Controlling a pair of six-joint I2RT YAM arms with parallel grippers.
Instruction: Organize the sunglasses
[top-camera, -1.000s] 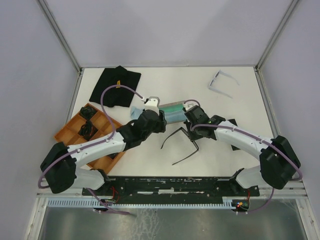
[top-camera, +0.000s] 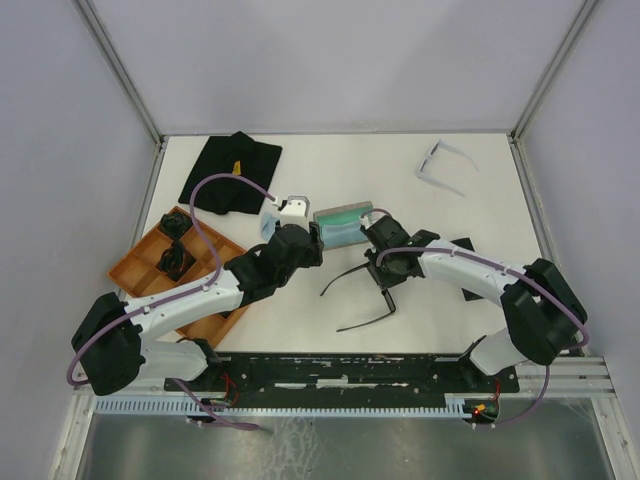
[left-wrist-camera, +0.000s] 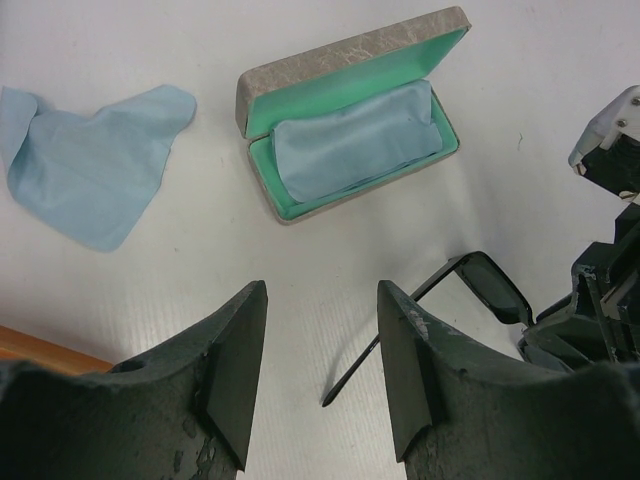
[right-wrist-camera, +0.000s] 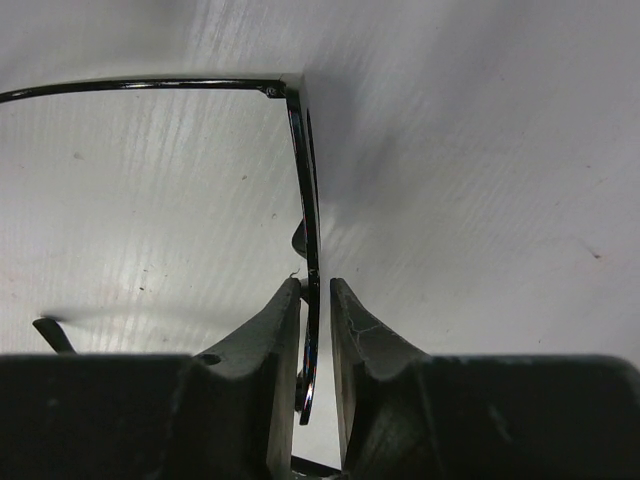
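Unfolded black sunglasses (top-camera: 389, 301) stand on the white table's middle, temples pointing left. My right gripper is narrowly open around their front bar (right-wrist-camera: 306, 180); the bar passes close to the left finger, and a thin gap shows beside the right one. Whether they touch is unclear. Left of there, my left gripper hangs above the table, open and empty. Ahead of it lies an open green case (left-wrist-camera: 262, 165) with a grey lid and a blue-grey cloth (left-wrist-camera: 355, 145) inside. A wooden tray (top-camera: 135, 270) at left holds dark folded glasses (top-camera: 175, 261) in compartments.
White sunglasses (top-camera: 424, 169) lie unfolded at the back right. A black cloth (top-camera: 222, 175) covers the back left, and a loose blue-grey cloth (left-wrist-camera: 95, 165) lies left of the case. My right arm passes close to a flat black item (top-camera: 463, 244).
My right gripper has shifted slightly left and nearer the front. The black sunglasses have turned and moved a little with it. My left arm has drawn slightly left.
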